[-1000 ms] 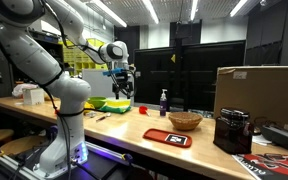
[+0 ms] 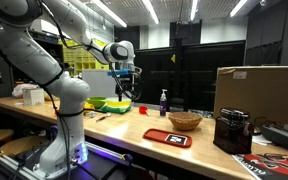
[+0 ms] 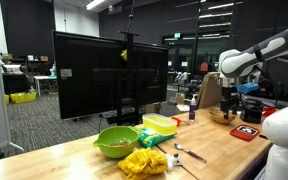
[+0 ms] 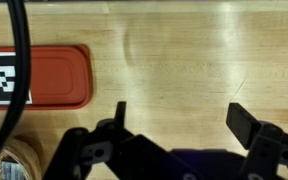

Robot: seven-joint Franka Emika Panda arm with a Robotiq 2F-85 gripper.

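Observation:
My gripper stands open above the wooden table, its two dark fingers wide apart with only bare wood visible between them. In exterior view 1 the arm reaches over the table, and the gripper hangs well above the surface. A red tray with a black-and-white patterned patch lies flat to the left in the wrist view. Below it there, the edge of a woven basket shows, partly hidden by a black cable.
A bottle stands behind the red tray; a black canister and cardboard box are at the right. A green bowl, yellow cloth and yellow tray occupy the other end. Wood beneath the gripper is clear.
The arm has shifted slightly to the right and a little lower in exterior view 1. Objects on the table appear unmoved.

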